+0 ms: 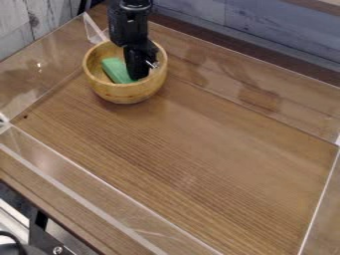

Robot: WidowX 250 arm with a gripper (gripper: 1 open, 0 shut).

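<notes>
A round tan bowl stands at the upper left of the table, with a green object inside on its left side. My black gripper reaches down from the top of the view into the bowl, right beside the green object. Its fingertips are dark and small here; whether anything is between them cannot be made out.
The wooden table is bare to the right of and below the bowl. A grey wall runs along the back, and a clear panel edges the left side.
</notes>
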